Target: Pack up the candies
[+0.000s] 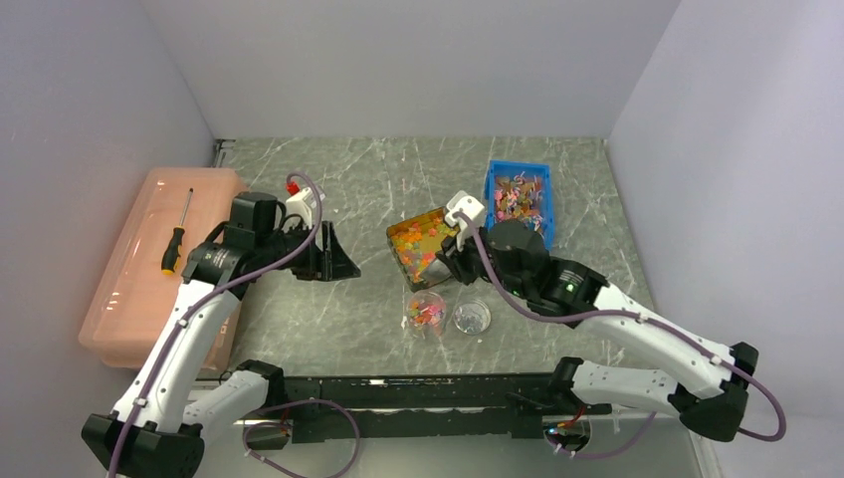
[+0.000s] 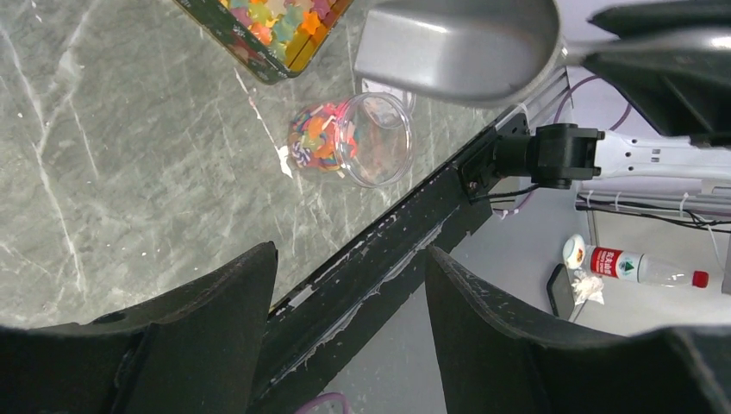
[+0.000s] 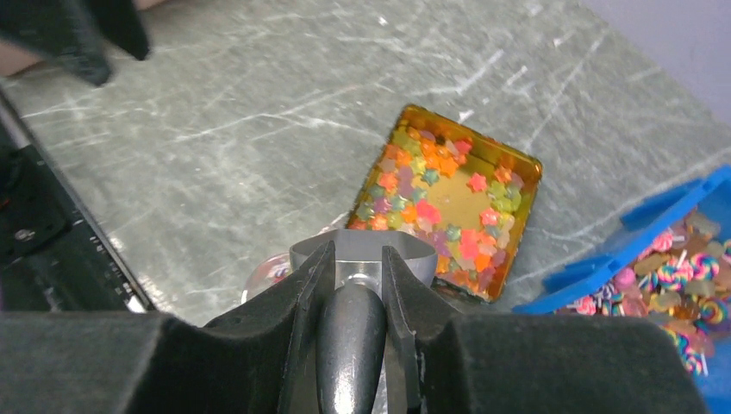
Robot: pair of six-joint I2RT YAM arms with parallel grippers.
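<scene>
My right gripper is shut on the dark handle of a metal scoop [image 2: 457,52]. In the top view that scoop hangs over the near right part of the amber tray [image 1: 401,261], which holds star-shaped gummy candies [image 3: 422,172]. Its inside, as far as the right wrist view shows, looks empty. A clear jar [image 2: 377,142] with colourful candies in its bottom stands in front of the tray, and the round clear lid [image 1: 472,317] lies to its right. Over the table's left part, my left gripper is open with nothing between its fingers.
At the back right stands a blue basket [image 1: 546,174] of wrapped candies and lollipops. A pink storage box [image 1: 129,269] with a screwdriver [image 1: 175,239] on it takes up the left side. The table's back left is clear.
</scene>
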